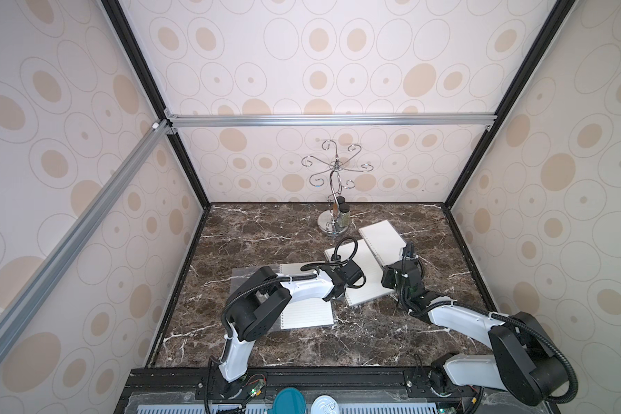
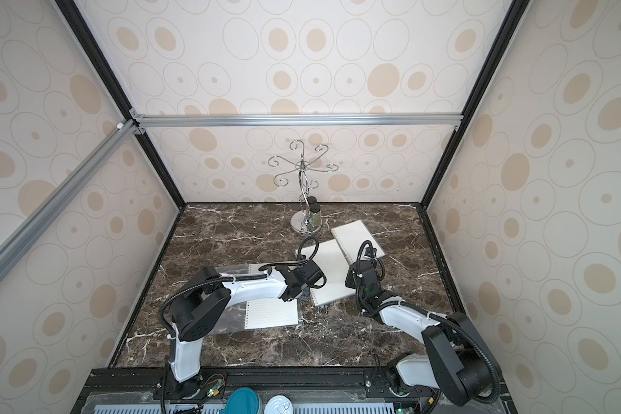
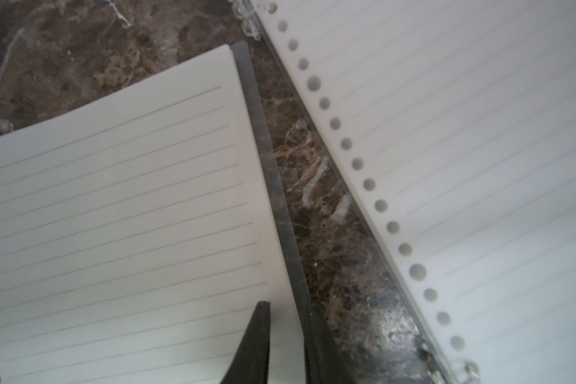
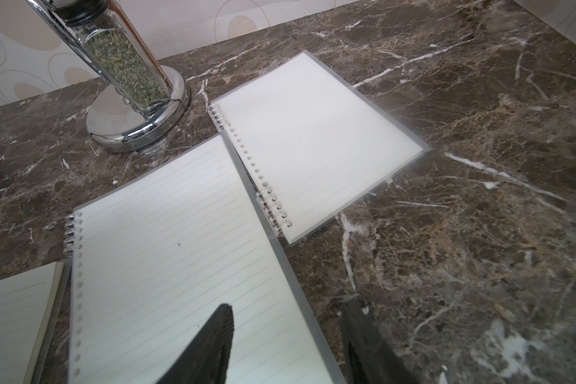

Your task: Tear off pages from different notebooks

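Three notebooks lie open on the marble table. The left ruled notebook (image 3: pixel 121 230) is partly under my left arm in the top views. My left gripper is at its right edge, with narrowly parted fingers (image 3: pixel 252 348) on either side of the page edge; whether they touch the paper is unclear. The middle ruled notebook (image 4: pixel 166 256) lies between both arms. Its right edge passes below my right gripper, which is wide open and empty. Behind it to the right is the third notebook (image 4: pixel 326 134), with a blank-looking page and clear ring binding.
A chrome stand (image 1: pixel 334 186) with a spice jar (image 4: pixel 121 64) rises behind the middle notebook. The middle and third notebooks meet at the latter's rings. Bare marble (image 4: pixel 480 256) lies right of them, with walls around the table's back and sides.
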